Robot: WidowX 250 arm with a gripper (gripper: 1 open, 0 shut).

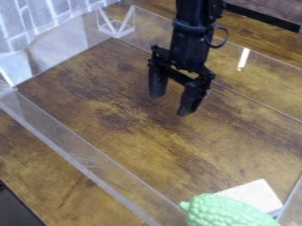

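Note:
The black robot gripper point(174, 91) hangs from the top centre of the camera view over the wooden floor point(118, 132) of a clear-walled bin. Its two fingers point down and stand apart, open, with nothing seen between them.
A bumpy pale green object point(227, 213) and a white block point(253, 194) lie at the lower right corner. Clear plastic walls point(83, 163) border the area, and the middle of the floor is free. A patterned white cloth point(41, 26) is at the top left.

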